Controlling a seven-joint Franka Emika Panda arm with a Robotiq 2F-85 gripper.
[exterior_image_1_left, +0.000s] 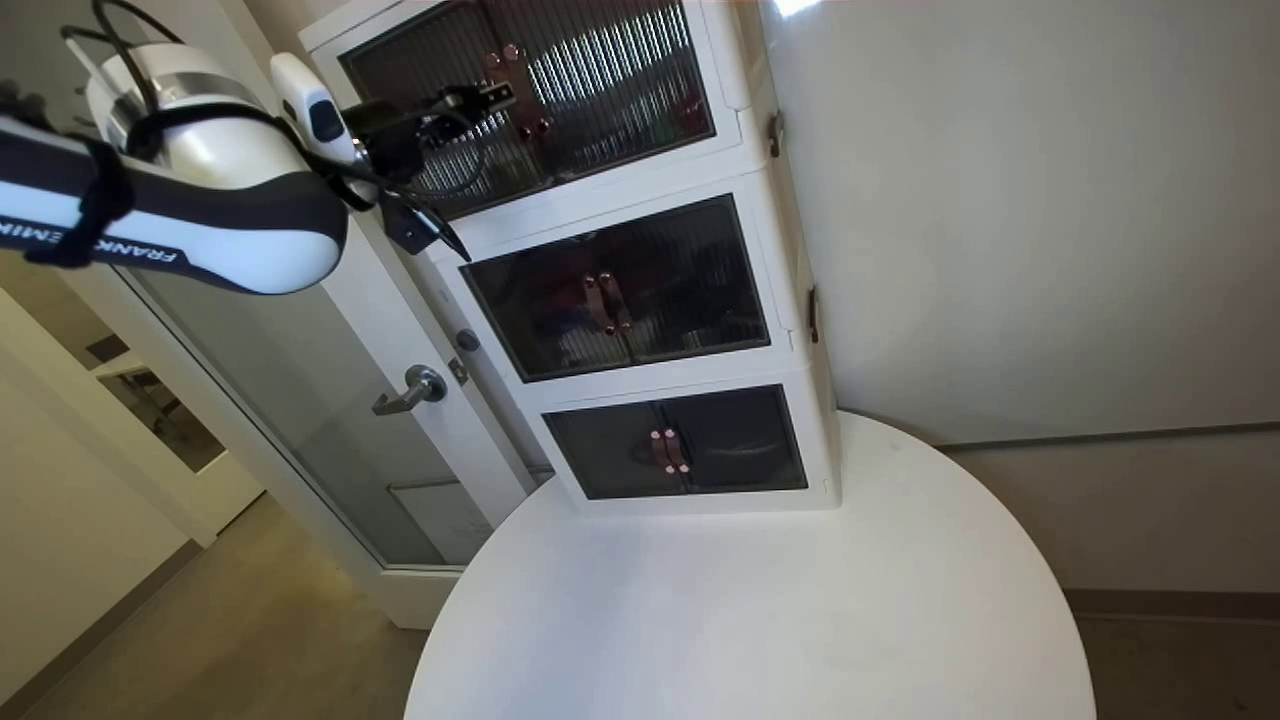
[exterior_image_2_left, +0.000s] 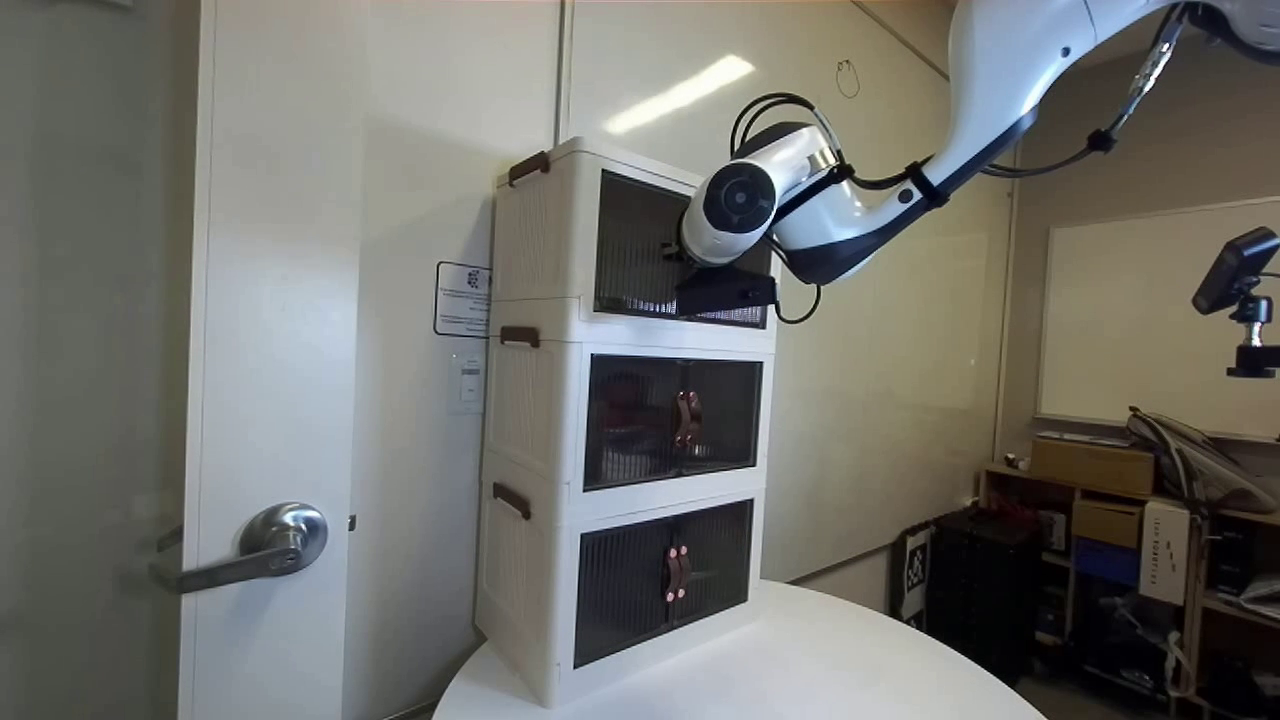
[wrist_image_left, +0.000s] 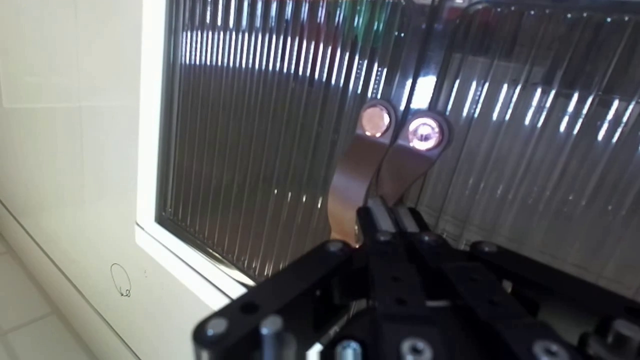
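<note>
Two brown leather strap handles with copper rivets meet at the middle of the top cabinet's doors. In the wrist view, my gripper is shut on the right strap handle, which narrows and folds in where it enters between the fingertips. Close beside it, the left strap handle stays outside the fingers. Behind both lie the ribbed left door and right door, closed. From exterior view 1 the gripper sits at the top doors; exterior view 2 hides it behind the arm's wrist.
Below stand the middle cabinet and bottom cabinet, both with doors closed. The round white table is bare in front of them. A room door with a lever handle is beside the stack.
</note>
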